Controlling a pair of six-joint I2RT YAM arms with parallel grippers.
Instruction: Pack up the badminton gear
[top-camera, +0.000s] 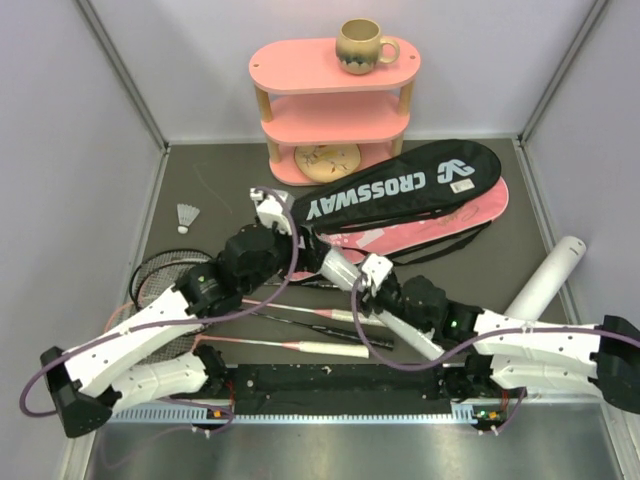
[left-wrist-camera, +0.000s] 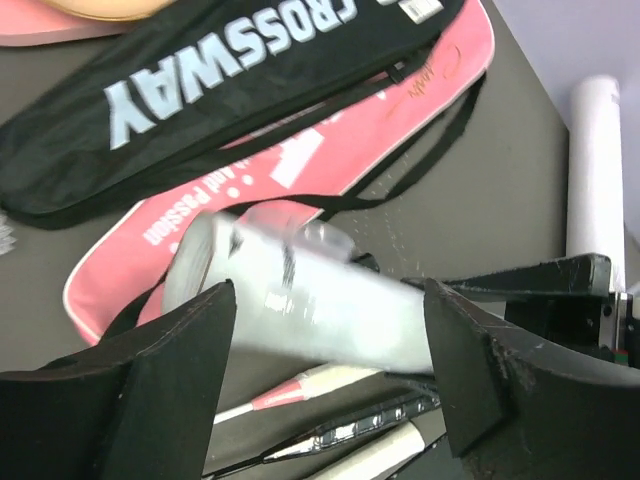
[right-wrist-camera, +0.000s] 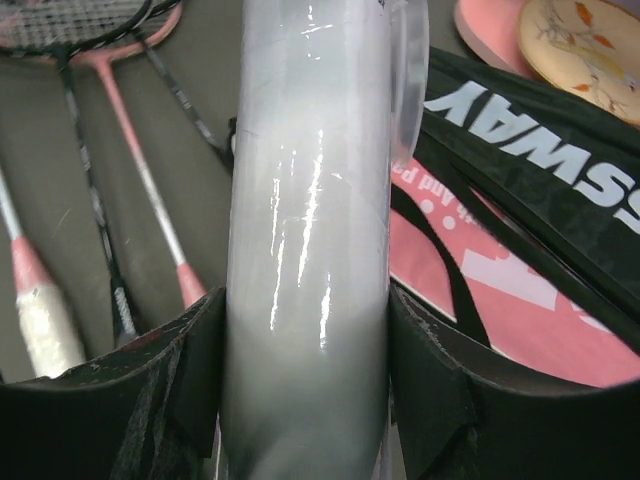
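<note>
A white shuttlecock tube (top-camera: 340, 270) slants above the floor, with my right gripper shut around its body. In the left wrist view its rounded end (left-wrist-camera: 190, 262) points left, and a clear cap-like piece (left-wrist-camera: 325, 240) sits along its side. My left gripper has its fingers well apart, the tube showing between and beyond them; contact cannot be judged. One shuttlecock (top-camera: 187, 217) lies at the far left. Behind the arms rests a black CROSSWAY bag (top-camera: 410, 185) over a pink bag (top-camera: 490, 205). Rackets lie below, including one with a white handle (top-camera: 335, 349).
A second white tube (top-camera: 545, 280) lies by the right wall. At the back stands a pink shelf (top-camera: 335, 122) with a mug (top-camera: 358, 50) on top and a round plate (top-camera: 327, 160) below. Clear floor shows right of the bags.
</note>
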